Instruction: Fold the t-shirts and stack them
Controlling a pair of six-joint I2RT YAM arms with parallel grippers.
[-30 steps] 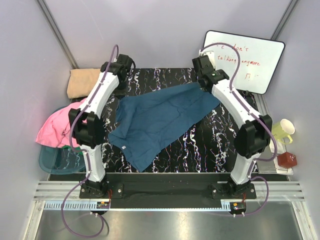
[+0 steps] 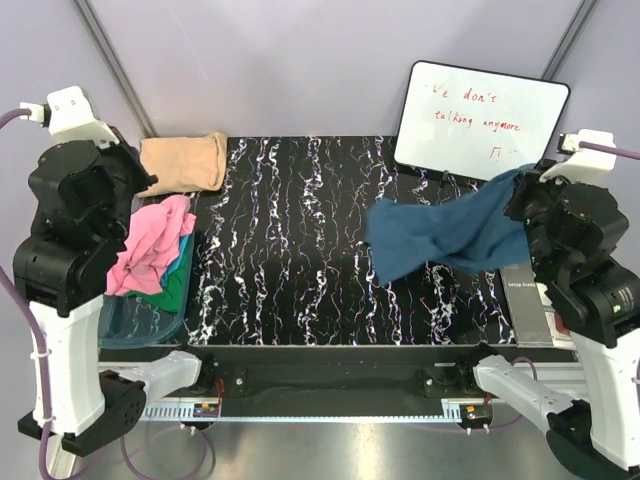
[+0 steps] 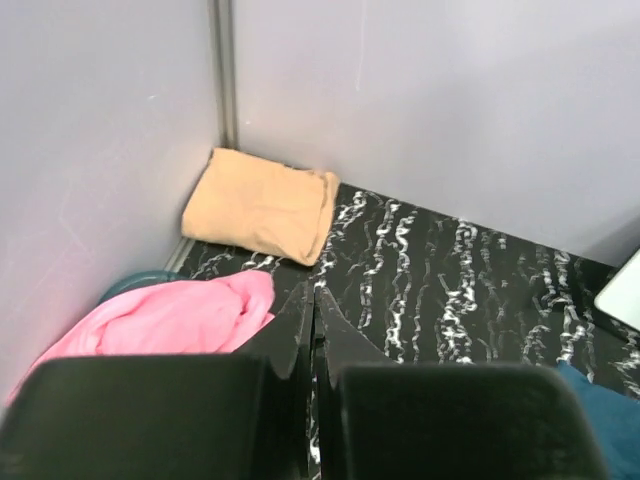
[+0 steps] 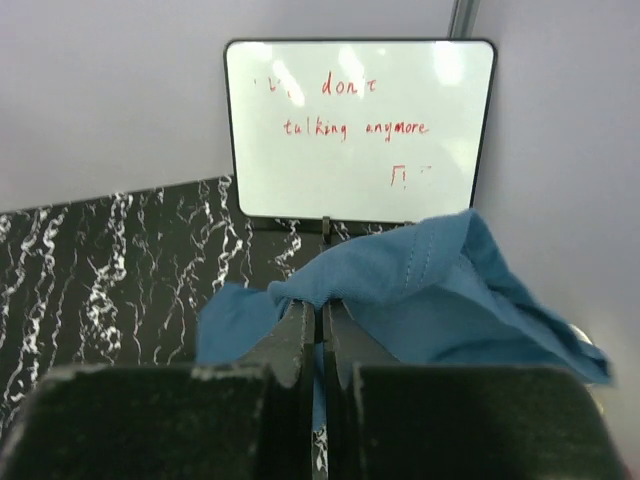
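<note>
A dark blue T-shirt [image 2: 440,230] hangs bunched from my right gripper [image 2: 530,185], which is shut on it; in the right wrist view the cloth [image 4: 390,270] rises from the fingertips. My left gripper [image 2: 140,175] is shut at the left side, nothing visible between its fingers. Pink shirts [image 2: 150,240] lie with green and blue ones in a teal bin [image 2: 150,330] at the left. A folded tan shirt [image 2: 185,160] rests at the back left corner of the black table [image 2: 300,240].
A whiteboard [image 2: 482,120] stands at the back right. A grey booklet [image 2: 525,310] lies at the right edge, partly under my right arm. The middle and left of the table are otherwise bare.
The blue shirt, earlier stretched between both grippers, has swung to the right with my right gripper. My left gripper has moved left, away from the cloth. Both arms now sit further forward.
</note>
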